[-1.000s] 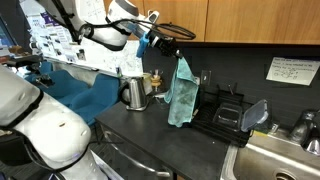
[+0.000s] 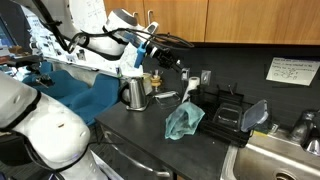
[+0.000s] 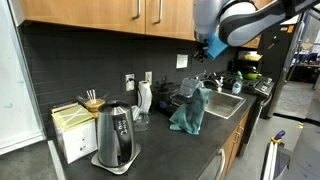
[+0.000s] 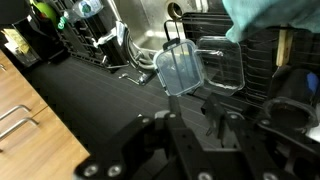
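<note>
A teal cloth (image 2: 184, 121) is falling, still in the air, at the left front of the black dish rack (image 2: 222, 120). In exterior view 2 the cloth (image 3: 190, 113) is low by the counter's far end, clear of the arm above. My gripper (image 2: 183, 70) hangs well above it, under the wall cabinets, part open and not touching the cloth. From the wrist, the cloth (image 4: 268, 14) shows at the top right, over the rack, away from the dark fingers; nothing shows held between them.
Clear plastic containers (image 4: 180, 68) stand in the rack. A sink (image 2: 262, 160) is to its right, a steel kettle (image 3: 117, 136) to its left. Wooden cabinets (image 2: 180, 18) hang close above the arm. The counter in front of the cloth is bare.
The cloth hung from my gripper about a second ago. Now it has come away and is dropping toward the counter, while the gripper stays high up, shifted slightly.
</note>
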